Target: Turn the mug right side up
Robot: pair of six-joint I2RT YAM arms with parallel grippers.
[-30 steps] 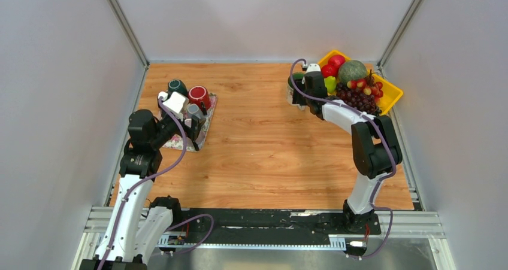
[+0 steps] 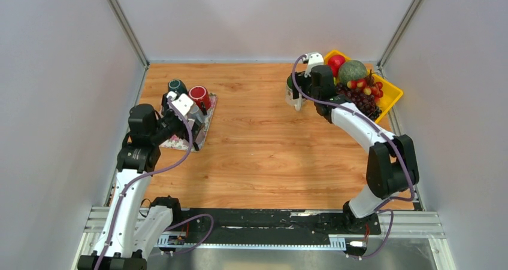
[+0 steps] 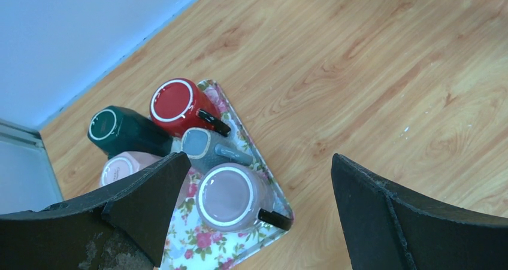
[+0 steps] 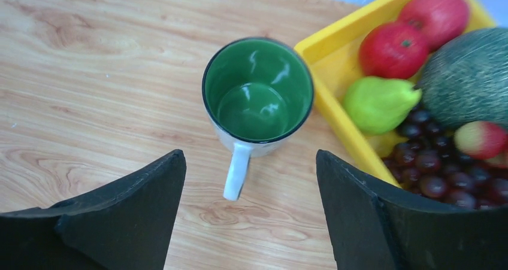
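A white mug with a green inside point(image 4: 257, 90) stands upright on the table, mouth up, its white handle towards my right gripper. That gripper is open, with the handle showing in the space between its fingers but apart from them. From the top, the same mug point(image 2: 295, 97) is partly covered by the right arm. At the left, my left gripper is open over a floral tray point(image 3: 203, 237). Upside-down mugs sit on or beside it: red point(image 3: 174, 105), dark green point(image 3: 117, 129), grey-blue point(image 3: 206, 147), and two pale pinkish ones, the nearer point(image 3: 227, 198) with a black handle.
A yellow basket point(image 4: 335, 117) of fruit stands close to the right of the white mug, with a pear, pomegranates, a melon and grapes inside. The middle of the wooden table point(image 2: 257, 150) is clear. Walls close off the back and sides.
My right arm has shifted right and its gripper has drawn up and back from the white mug, which stays in place. The left wrist has turned slightly over the tray.
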